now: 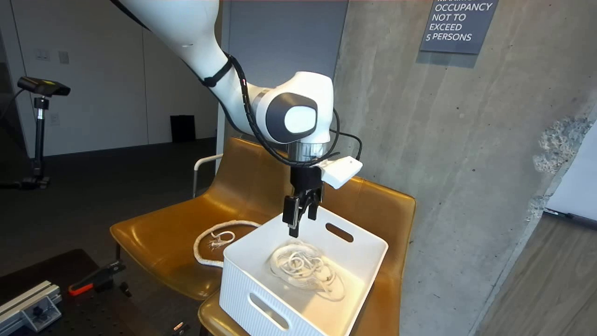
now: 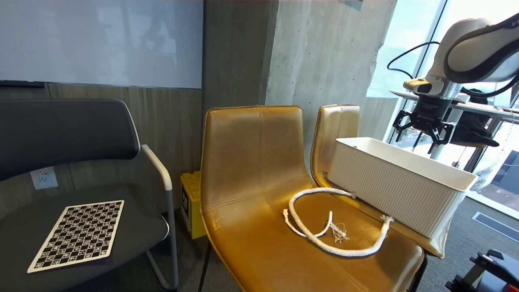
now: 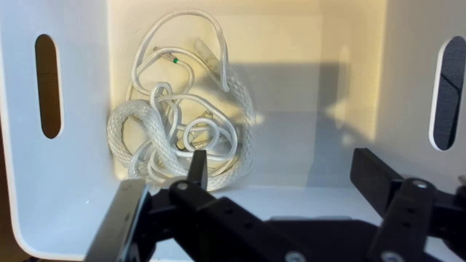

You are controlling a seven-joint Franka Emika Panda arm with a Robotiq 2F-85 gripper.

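Note:
Above the white bin (image 1: 246, 280) my gripper (image 1: 302, 223) points downward, its fingers spread wide and empty. Inside the bin lies a tangle of white rope (image 3: 238, 94), thick and thin pieces looped together on the floor toward one handle end. In the wrist view the gripper has its left fingertip over the lower edge of the tangle and its right one over bare bin; a clear height separates it from the rope. Outside the bin, a thick white rope (image 2: 352, 252) curves on the brown chair seat with a thinner frayed cord (image 2: 295, 228) beside it.
The bin rests on a second brown chair (image 2: 337, 126), its walls and handle slots surrounding the rope. A concrete wall (image 1: 475, 168) stands behind. A dark chair with a checkered board (image 2: 80, 233) is off to the side. The bin's other half is bare.

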